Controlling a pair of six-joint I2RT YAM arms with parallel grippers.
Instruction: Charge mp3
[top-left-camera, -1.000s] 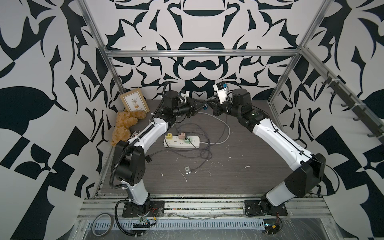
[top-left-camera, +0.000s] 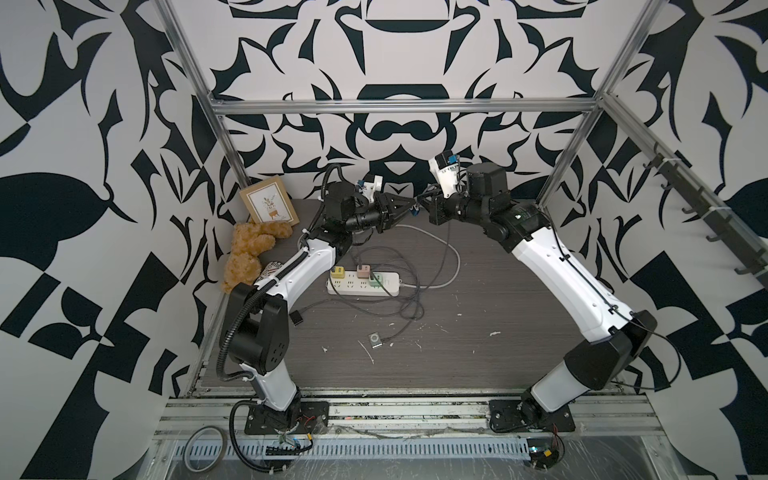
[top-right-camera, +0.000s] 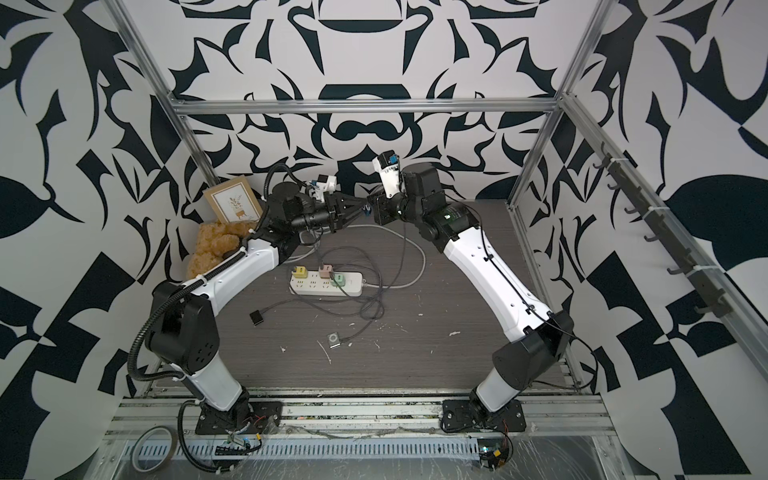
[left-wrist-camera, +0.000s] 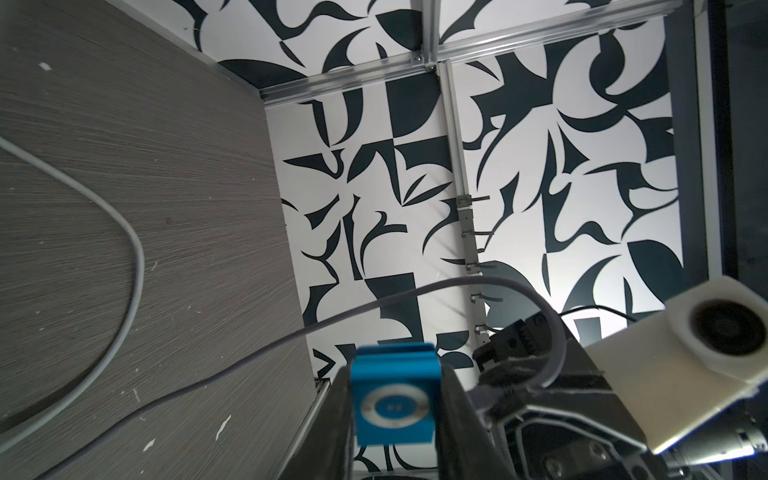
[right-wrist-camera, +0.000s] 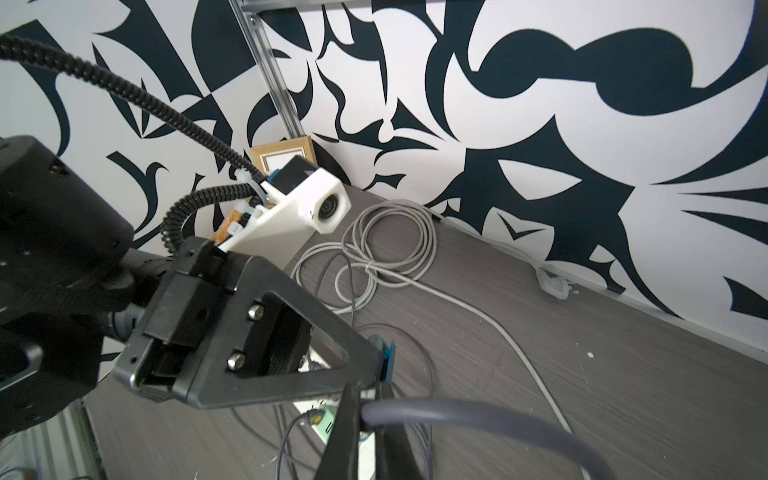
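Observation:
My left gripper (top-left-camera: 409, 206) is shut on the small blue mp3 player (left-wrist-camera: 395, 398), which is held up above the table with its round white control ring showing. Facing it from the right, my right gripper (top-left-camera: 424, 201) is shut on the grey charging cable (right-wrist-camera: 480, 413) near its end. In the left wrist view that cable end lies right beside the player's right side. The right wrist view shows the player's blue edge (right-wrist-camera: 389, 361) just beyond my right fingers. Whether the plug touches or sits in the player cannot be made out.
Below stands a white power strip (top-left-camera: 389, 284) with a yellow, a pink and a green plug. Loose cables, a black connector (top-left-camera: 296, 317) and a metal-faced one (top-left-camera: 375, 340) lie around it. A teddy bear (top-left-camera: 244, 254) and frame (top-left-camera: 269, 201) occupy the left; the right side is clear.
My right gripper has risen slightly and tilted, its wrist turning toward the left gripper, still with the cable. The left arm and the player have stayed almost still.

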